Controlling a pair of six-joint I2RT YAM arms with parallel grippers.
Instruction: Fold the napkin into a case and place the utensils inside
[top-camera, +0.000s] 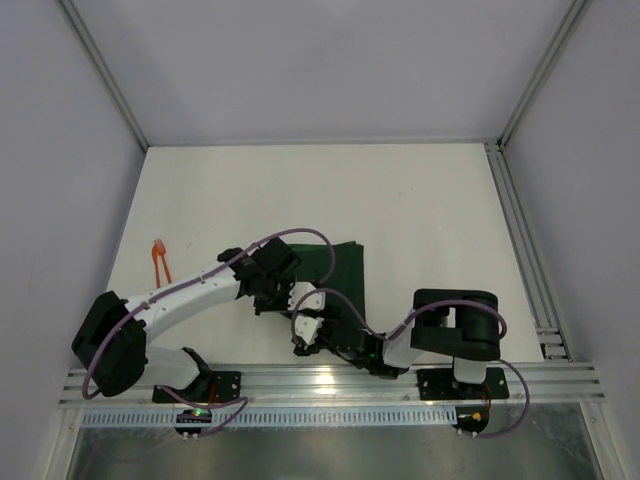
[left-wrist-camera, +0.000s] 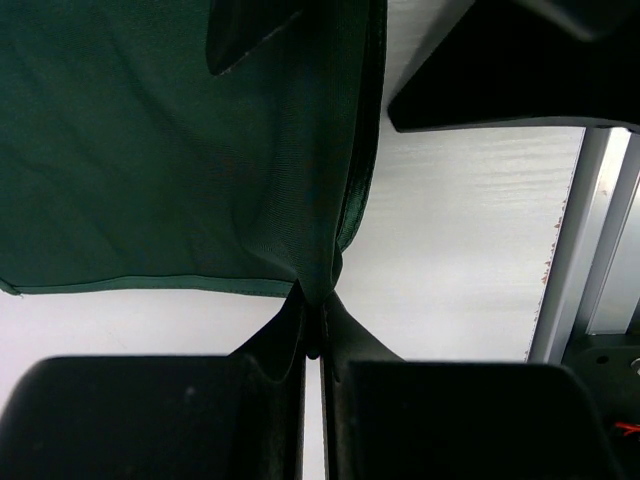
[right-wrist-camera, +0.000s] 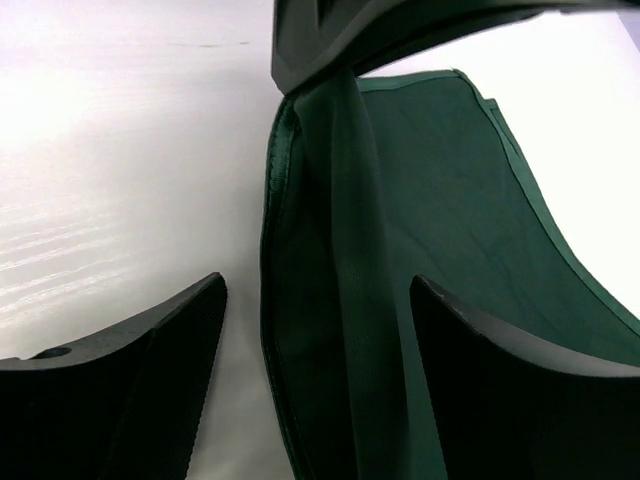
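Note:
The dark green napkin (top-camera: 345, 265) lies on the white table with a narrow folded strip along its front edge. My left gripper is shut on that folded edge, pinching a gathered bit of cloth, as the left wrist view shows. My right gripper is part open low over the same folded strip, with a finger on each side of it in the right wrist view. The orange utensils (top-camera: 160, 255) lie at the left of the table.
The back and right of the table (top-camera: 420, 190) are clear. A metal rail (top-camera: 320, 375) runs along the front edge, close to both grippers.

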